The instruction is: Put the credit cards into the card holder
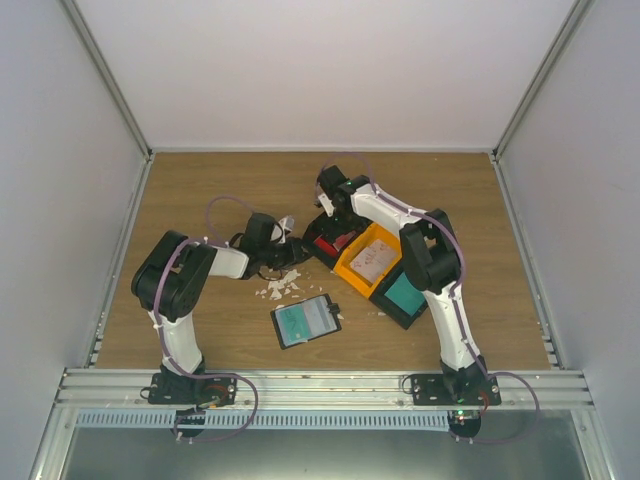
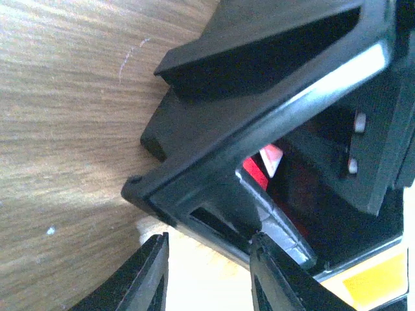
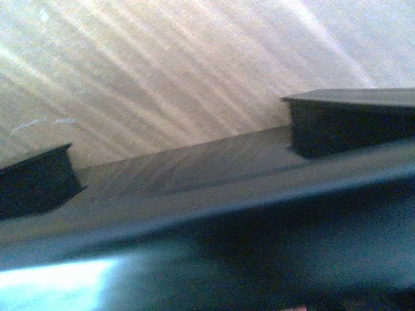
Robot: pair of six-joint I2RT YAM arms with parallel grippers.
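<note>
The dark tray (image 1: 311, 253), with red items (image 1: 326, 245) in it, stands at the far end of the row of trays. At its left corner is my left gripper (image 1: 303, 250). In the left wrist view its fingers (image 2: 152, 275) are apart by the dark tray corner (image 2: 220, 220); whether they grip it is unclear. Over the tray's far side is my right gripper (image 1: 333, 228). Its fingers (image 3: 39, 184) are wide apart in the right wrist view, with a blurred dark surface across the gap and no card visible. A flat holder (image 1: 308, 321) with teal and grey panels lies in front.
Beside the dark tray stand an orange tray (image 1: 349, 278) with a pale pink-marked insert and a black tray (image 1: 388, 308) with a teal insert. White scraps (image 1: 283, 284) lie near the left gripper. Bare wooden table is free behind and at left.
</note>
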